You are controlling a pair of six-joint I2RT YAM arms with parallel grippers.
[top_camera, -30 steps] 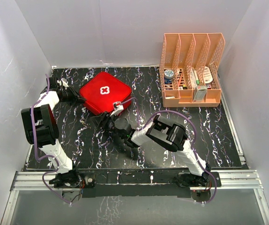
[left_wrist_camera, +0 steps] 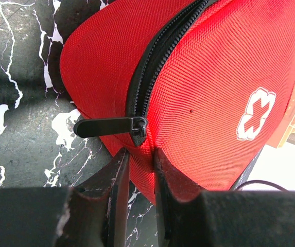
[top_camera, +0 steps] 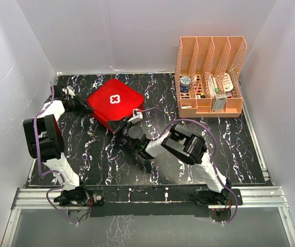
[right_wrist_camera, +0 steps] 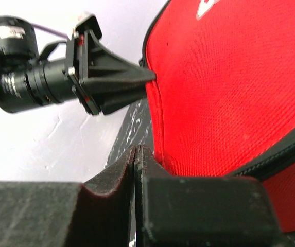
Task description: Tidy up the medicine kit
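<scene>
A red zippered medicine kit point(top_camera: 115, 95) with a white cross lies at the back left of the black marble table. My left gripper point(top_camera: 89, 109) is at the bag's left corner; in the left wrist view its fingertips point(left_wrist_camera: 157, 157) pinch red fabric just below a black zipper pull point(left_wrist_camera: 106, 126). My right gripper point(top_camera: 115, 126) is at the bag's front edge, shut with nothing visible between its fingers; the right wrist view shows it beside the zipper point(right_wrist_camera: 276, 154), with the left gripper beyond at the bag's corner.
A peach organizer point(top_camera: 211, 105) with several compartments holding bottles and small packages stands at the back right. The table's right front area is mostly clear. Walls close in the left, back and right sides.
My right gripper has shifted slightly rightward along the bag's front edge. The left arm looks unchanged in the top view.
</scene>
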